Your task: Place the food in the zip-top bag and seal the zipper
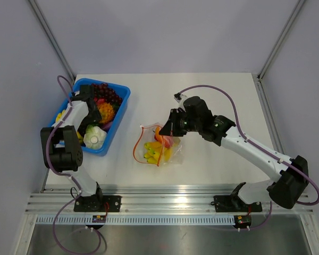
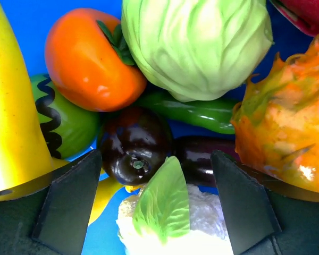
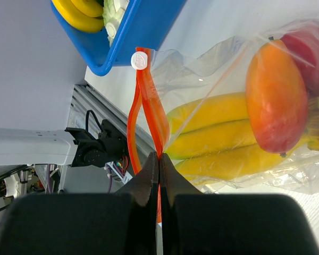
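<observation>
A clear zip top bag (image 3: 189, 74) lies on the table, its orange-edged mouth (image 1: 137, 143) gaping toward the left. Inside are yellow bananas (image 3: 215, 138), an orange-red mango (image 3: 275, 95) and a dark red fruit (image 3: 313, 53). My right gripper is shut on the bag's orange zipper strip (image 3: 155, 114) at the mouth. My left gripper hovers open over the blue bin (image 1: 117, 119). Below and between its fingers appear a dark round fruit (image 2: 135, 141) and a leafy cauliflower (image 2: 204, 215), neither gripped.
Crowding the bin are a pale green cabbage (image 2: 196, 48), an orange persimmon (image 2: 90, 58), a spiky orange fruit (image 1: 106, 111) and grapes (image 1: 109, 95). Bare white table (image 1: 218, 159) lies right of the bag.
</observation>
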